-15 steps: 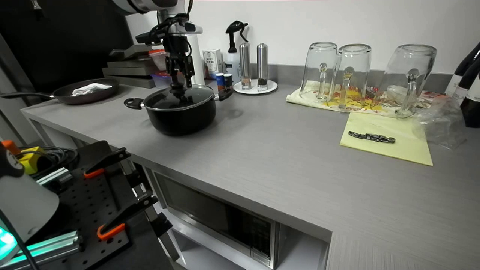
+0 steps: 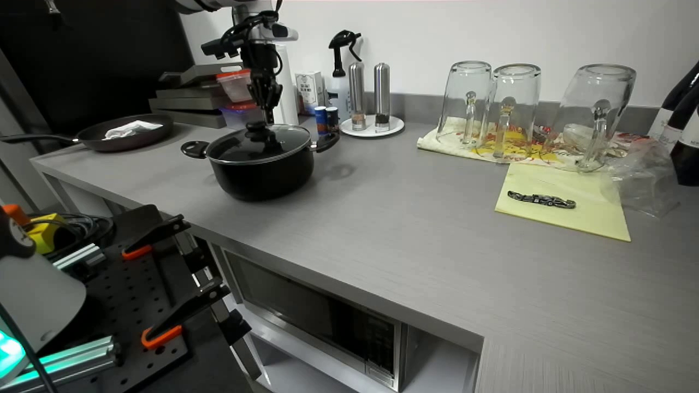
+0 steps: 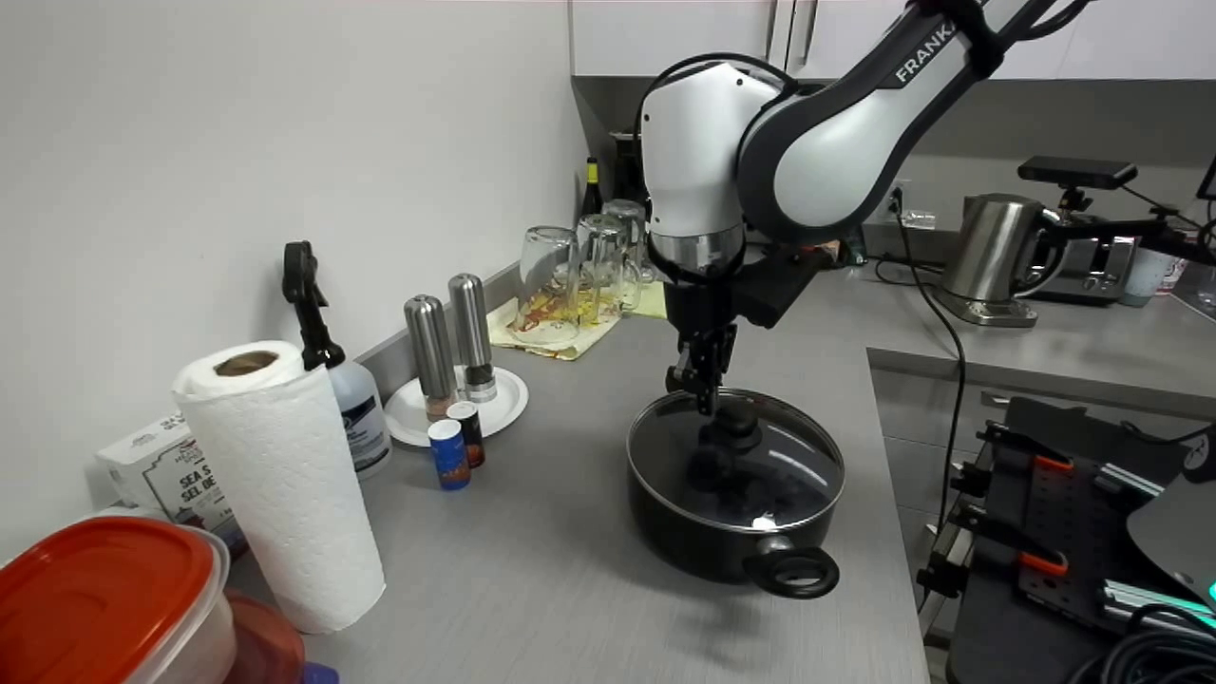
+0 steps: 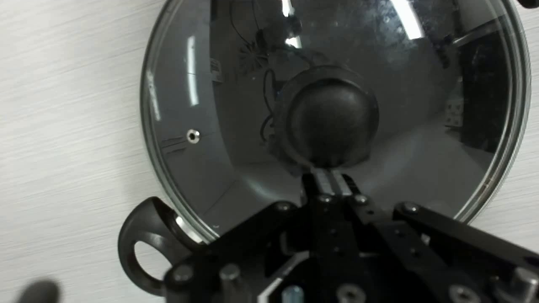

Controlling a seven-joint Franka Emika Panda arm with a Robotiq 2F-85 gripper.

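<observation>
A black pot (image 2: 263,176) stands on the counter, covered by its glass lid (image 3: 787,446) with a round black knob (image 4: 328,121). My gripper is shut, and nothing shows between its fingers. In the wrist view the fingertips lie at the knob's near edge, not around it. From the second exterior view, the gripper (image 3: 707,401) stands just beside and above the knob (image 3: 736,420). Whether the tips touch the knob, I cannot tell. The lid sits on the pot's rim. One pot handle (image 4: 146,237) shows at lower left in the wrist view.
Salt and pepper mills on a white plate (image 2: 386,129), small shakers (image 3: 449,454) and a paper towel roll (image 3: 285,502) stand near the wall. A frying pan (image 2: 124,138) lies at the far left. Glass mugs (image 2: 514,105) stand on a cloth. The mid-counter is clear.
The gripper's fingers were apart at the knob and are now shut. The hand has shifted slightly right in the first exterior view.
</observation>
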